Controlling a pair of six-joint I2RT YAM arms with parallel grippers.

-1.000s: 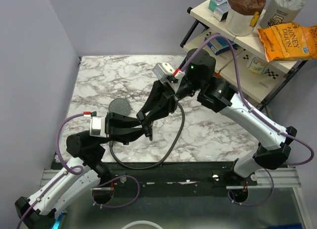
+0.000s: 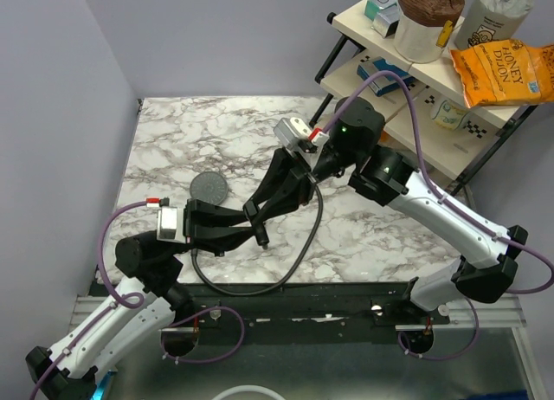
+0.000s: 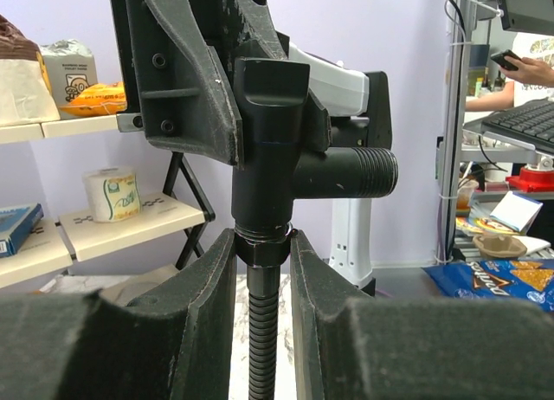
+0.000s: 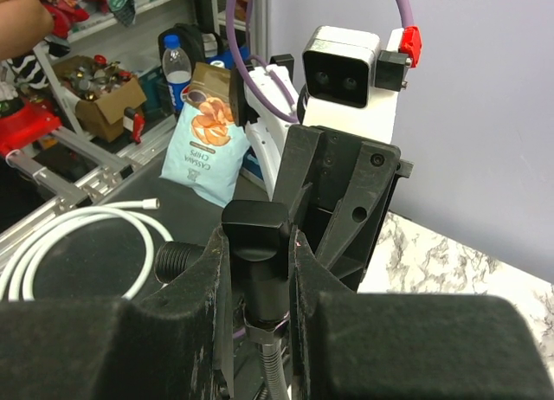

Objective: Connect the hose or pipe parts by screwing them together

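Both grippers meet over the marble counter. A black tee-shaped fitting [image 3: 342,173] with a threaded side branch sits upright on the end of a ribbed hose [image 3: 263,339]. My left gripper is shut on the hose end just under the fitting. My right gripper has its fingertips around the fitting's upper body; how tightly they grip cannot be told. In the top view the hose [image 2: 305,248] droops in a loop over the counter's front edge.
Shelves [image 2: 450,123] with food packets stand at the back right. A dark round disc [image 2: 209,187] lies on the counter. The back and left of the marble counter [image 2: 173,132] are clear, bounded by walls.
My right gripper and arm have shifted slightly to the right and down in the top view. The left gripper is nearly unmoved.
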